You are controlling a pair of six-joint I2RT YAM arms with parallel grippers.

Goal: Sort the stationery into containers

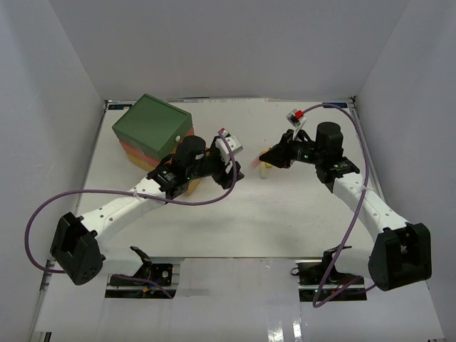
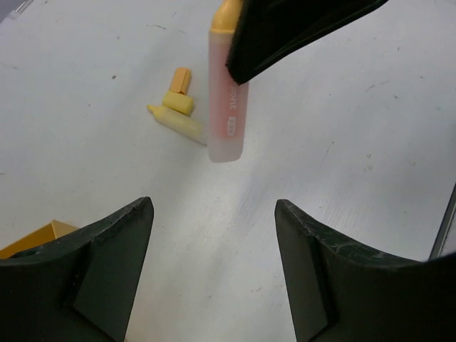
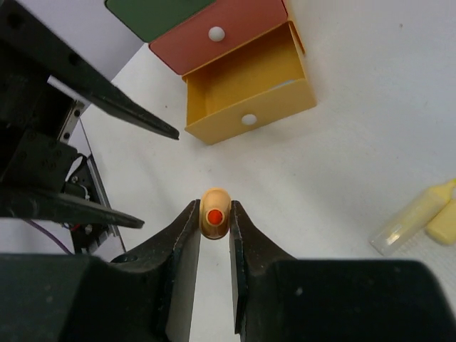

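A marker (image 2: 226, 107) with a translucent pinkish body and an orange cap is gripped in my right gripper, which is shut on it. The right wrist view shows it end-on, a red spot at its centre. Facing it, my left gripper stands open and empty, its fingers apart from the marker. On the table lie a pale yellow marker (image 2: 178, 122), a yellow block (image 2: 178, 102) and an orange block (image 2: 181, 80), close together. An open yellow drawer (image 3: 235, 117) juts out below a shut red drawer (image 3: 221, 35).
The drawer unit with its green top (image 1: 152, 125) stands at the back left, and the left arm (image 1: 153, 192) partly covers its open drawer in the top view. Grey walls enclose the sides and back. The front of the white table (image 1: 242, 228) is clear.
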